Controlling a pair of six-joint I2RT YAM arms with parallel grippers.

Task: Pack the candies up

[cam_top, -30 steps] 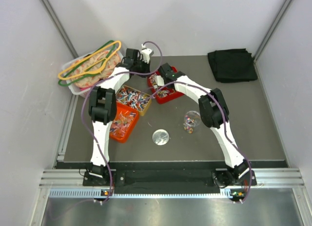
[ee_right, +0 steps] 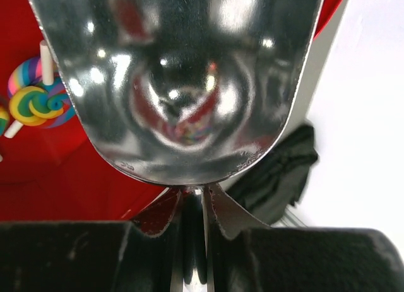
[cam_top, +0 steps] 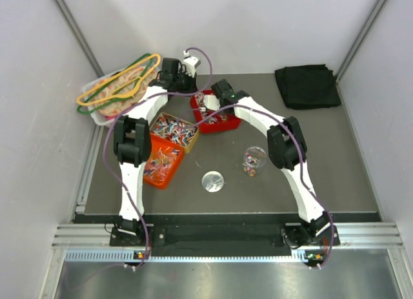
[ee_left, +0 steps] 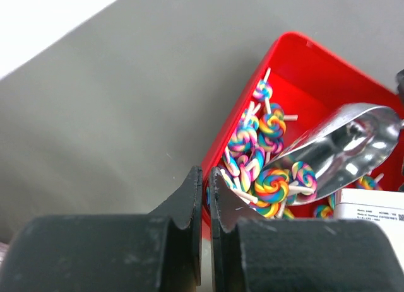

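A red bin (cam_top: 222,124) of swirl lollipops (ee_left: 273,185) stands at the back middle of the table. My left gripper is shut on the bin's side wall, the rim running between its fingers. A shiny metal scoop (ee_left: 353,150) lies inside the bin among the lollipops. The right gripper is shut on the scoop's handle, with the scoop's bowl filling the upper part of the right wrist view. A clear jar (cam_top: 255,157), a few candies in it, lies at right of centre. The round silver lid (cam_top: 212,181) rests on the table near the front.
To the left are a yellow bin (cam_top: 191,144) and an orange bin (cam_top: 153,183), both with candies. A large clear tub (cam_top: 97,116) with yellow and green clothes hangers on top fills the back left. Black cloth (cam_top: 307,87) is folded at back right. Front right is clear.
The red bin has shifted slightly left, along with my left gripper. The right arm has swung a little to the right near its elbow. Jar and lid stay put.
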